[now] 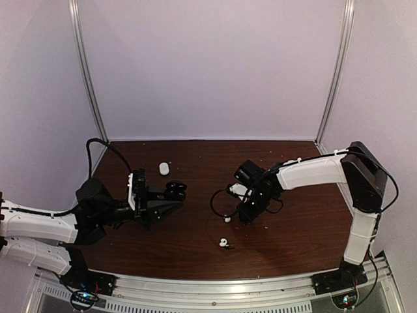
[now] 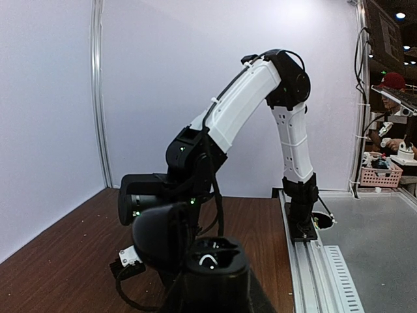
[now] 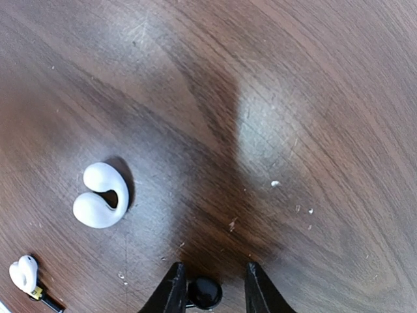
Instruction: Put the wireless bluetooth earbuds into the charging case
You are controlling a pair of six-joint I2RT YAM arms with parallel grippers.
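My left gripper [image 1: 176,203] is shut on a black open case [image 1: 174,189], held above the left-middle of the table; in the left wrist view the case [image 2: 215,261] fills the bottom centre. My right gripper is low over the table, part open, with a small black round object between or below its fingertips, unclear which. In the right wrist view a white curved piece [image 3: 98,215] lies left of it, and a white earbud with a black stem [image 3: 25,272] lies at lower left. In the top view white pieces [image 1: 223,242] lie near the front middle.
A white oblong object [image 1: 163,168] lies at the back left of the dark wooden table. The back and right front of the table are mostly clear. Pale walls border the workspace.
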